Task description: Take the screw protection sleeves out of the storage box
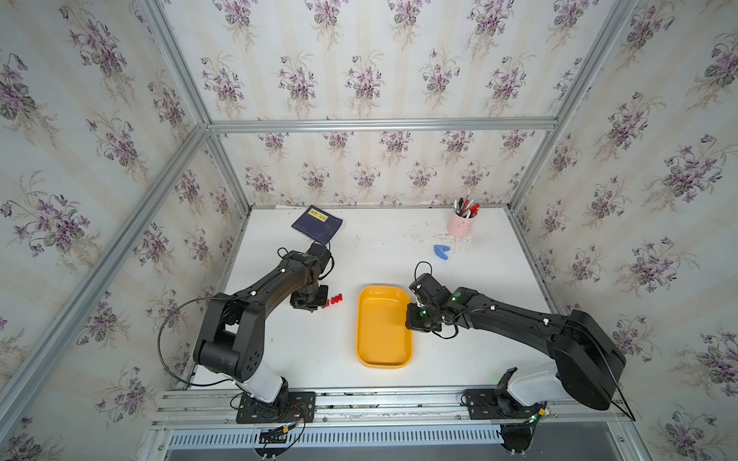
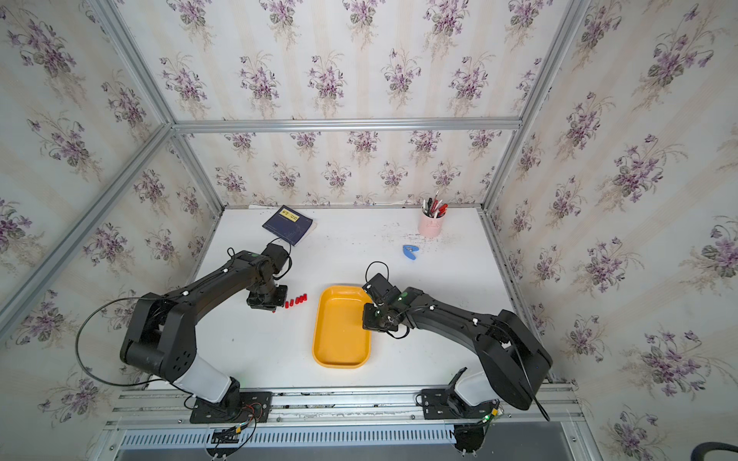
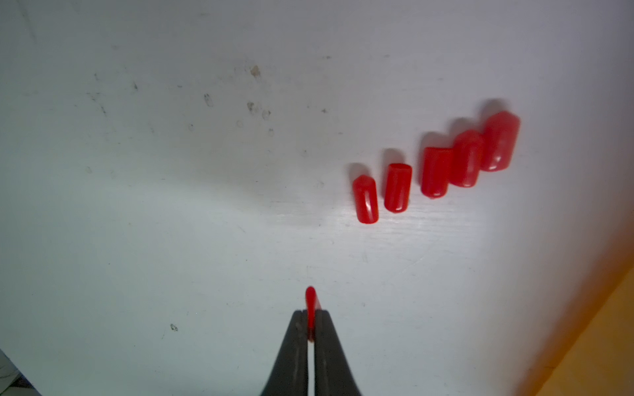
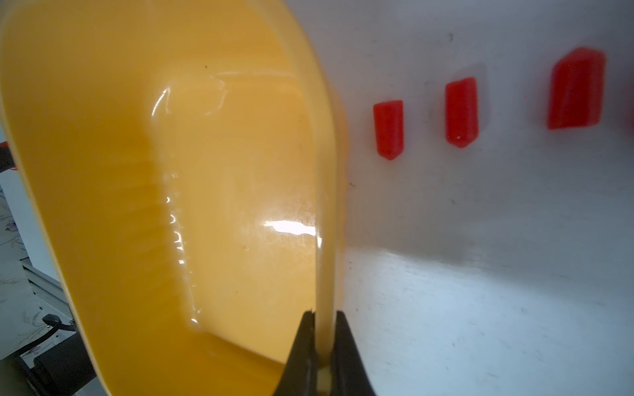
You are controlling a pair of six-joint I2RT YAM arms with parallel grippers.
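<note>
Pinched between the fingertips of my left gripper is a small red sleeve (image 3: 310, 295), only a narrow strip of it showing. The gripper hangs over the white table, left of the box. Beyond it in the left wrist view several red sleeves lie in a slanting row, the nearest (image 3: 366, 199) at the row's left end and the farthest (image 3: 500, 140) at its right. My right gripper is shut on the wall of the yellow storage box (image 4: 325, 191). That box looks empty in the right wrist view.
At the back stand a pink pen cup (image 1: 459, 225) and a blue clip-like item (image 1: 441, 251). A dark notebook (image 1: 316, 223) lies back left. White table is bare in front of the left gripper and between the notebook and the box.
</note>
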